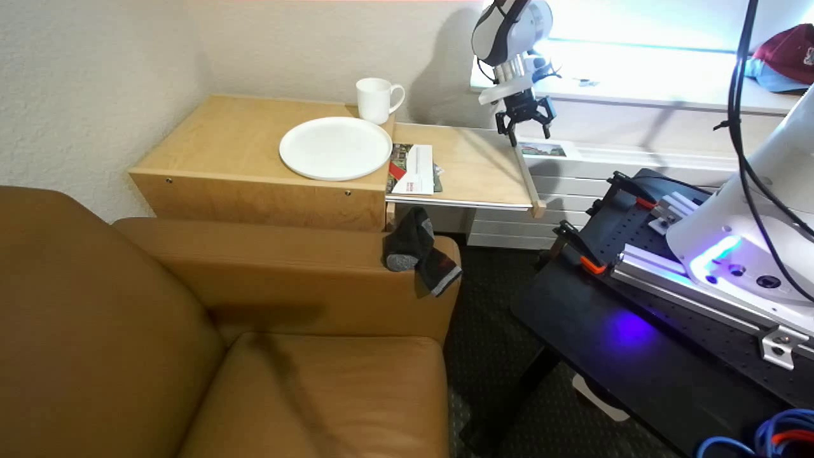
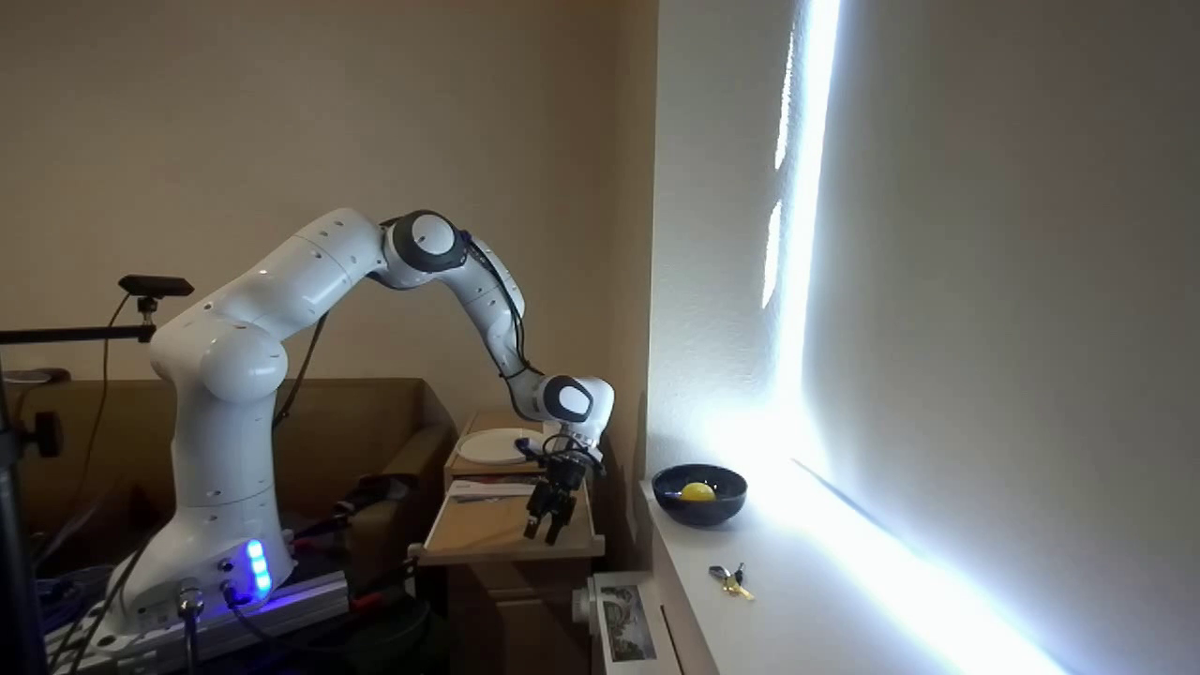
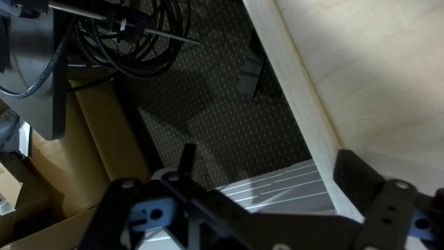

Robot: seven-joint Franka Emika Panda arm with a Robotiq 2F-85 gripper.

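My gripper point(image 1: 530, 140) hangs over the front right corner of a pulled-out wooden shelf point(image 1: 469, 164). Its fingers stand wide apart and the gap between them is empty. From the wrist, one finger point(image 3: 188, 160) shows over the dark floor, the other point(image 3: 353, 177) over the shelf's pale front lip point(image 3: 308, 98). Whether that finger touches the lip is hard to tell. Papers point(image 1: 416, 169) lie at the shelf's inner end. A white plate point(image 1: 336, 148) and a white mug point(image 1: 374, 100) stand on the cabinet top beside it.
Dark socks point(image 1: 416, 248) lie over the brown couch's arm point(image 1: 297, 248). The windowsill holds a dark bowl point(image 2: 699, 512) with a yellow ball point(image 2: 697, 491) and some keys point(image 2: 733, 581). A white radiator point(image 1: 507, 225) runs below the sill. Much of the shelf is bare.
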